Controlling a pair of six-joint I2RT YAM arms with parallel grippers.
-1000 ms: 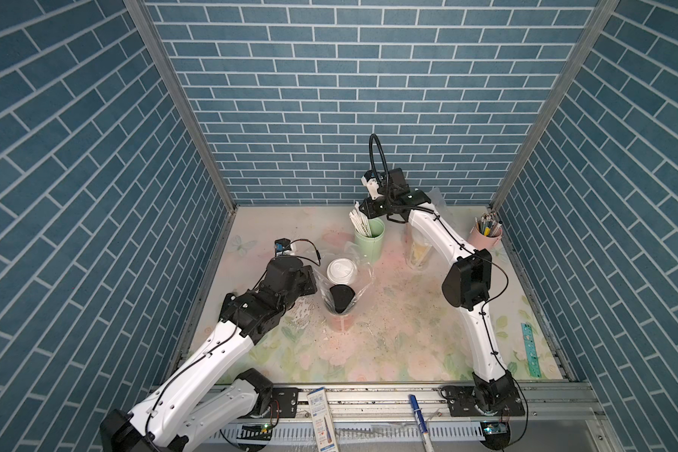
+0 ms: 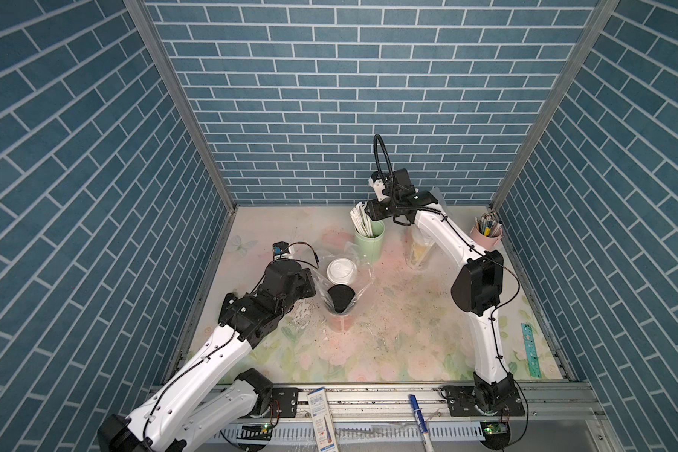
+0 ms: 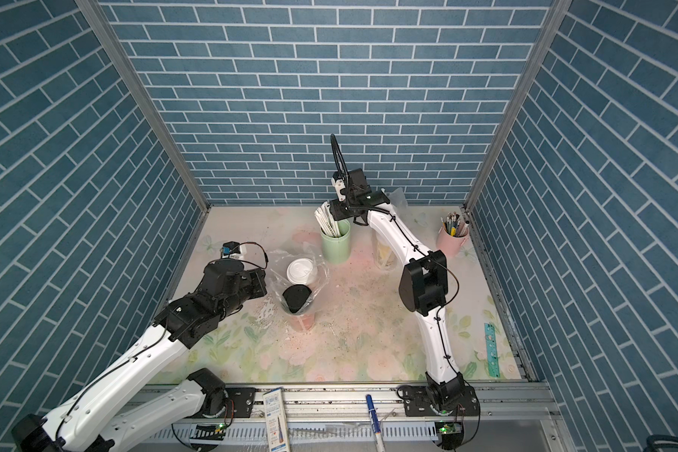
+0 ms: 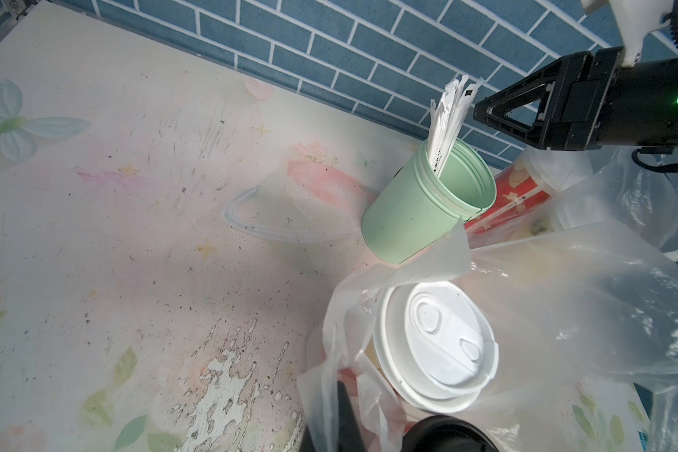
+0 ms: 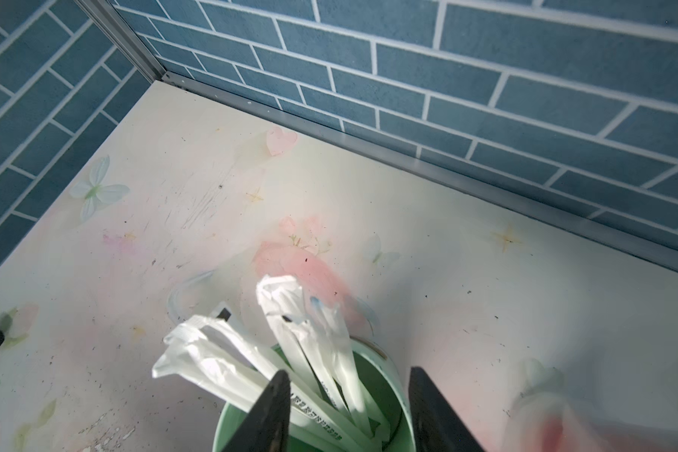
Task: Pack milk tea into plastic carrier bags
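A clear plastic bag (image 4: 580,293) stands around a white-lidded cup (image 2: 342,271) and a black-lidded cup (image 2: 340,299). My left gripper (image 2: 310,283) is shut at the bag's left rim, where film drapes over its dark fingers (image 4: 346,422). Film appears pinched there, though the fingertips are partly covered. My right gripper is open above the green cup (image 2: 369,245), its fingers (image 5: 272,414) to either side of the cup's mouth. Paper-wrapped straws (image 5: 320,376) lean in that cup, showing between and left of the fingers.
Another clear bag with cups (image 2: 420,252) stands right of the green cup, under the right arm. A pink pen cup (image 2: 486,233) sits at the back right, and a teal ruler (image 2: 530,350) lies at right. The front middle table is clear.
My right gripper shifted a little right over the green cup. The straws' tops shifted slightly. The left arm has barely moved.
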